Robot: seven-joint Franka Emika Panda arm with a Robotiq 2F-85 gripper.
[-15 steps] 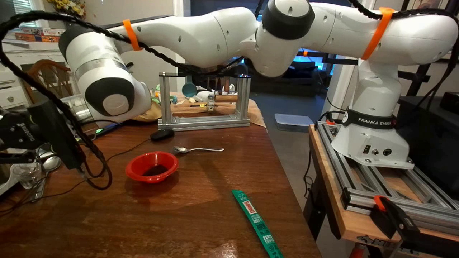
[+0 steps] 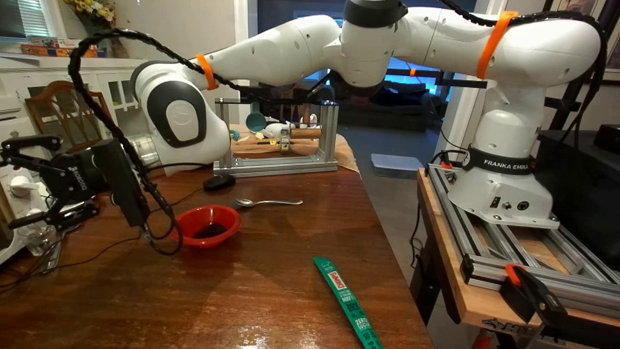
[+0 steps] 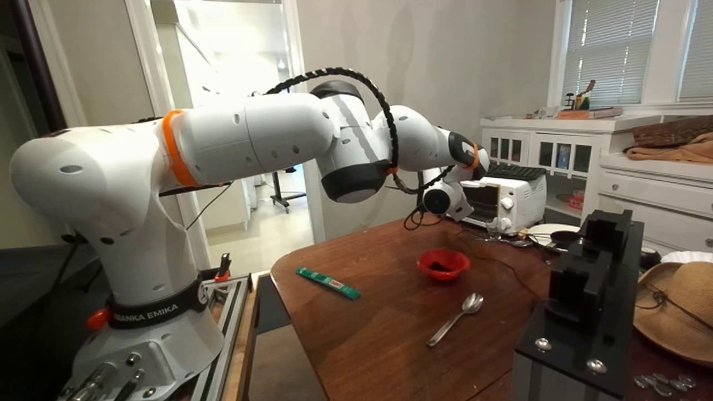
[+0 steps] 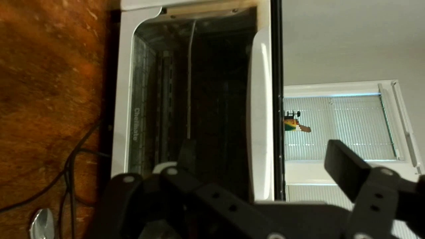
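In exterior view 1 my gripper (image 2: 14, 183) is at the far left, above the table, with its fingers spread apart and nothing between them. The wrist view shows the gripper in front of a white toaster oven (image 4: 121, 91), whose pale handle (image 4: 261, 119) lies between the two fingers in the picture, apparently apart from them. One finger overlaps the dark oven window (image 4: 223, 99); the other stands out against the window blind. The oven (image 3: 521, 194) stands on the far side of the table in exterior view 2, where the arm hides my gripper.
A red bowl (image 2: 194, 235) with dark contents sits on the table, near a spoon (image 2: 270, 202). A green packet (image 2: 347, 302) lies by the table edge. Black cables (image 4: 69, 167) run beside the oven. A metal frame (image 2: 273, 168) stands behind the spoon. Front table surface is clear except for the green packet.
My gripper and wrist have shifted right in exterior view 1, and more of the gripper's fingers now shows. The bowl, spoon and packet have not moved.
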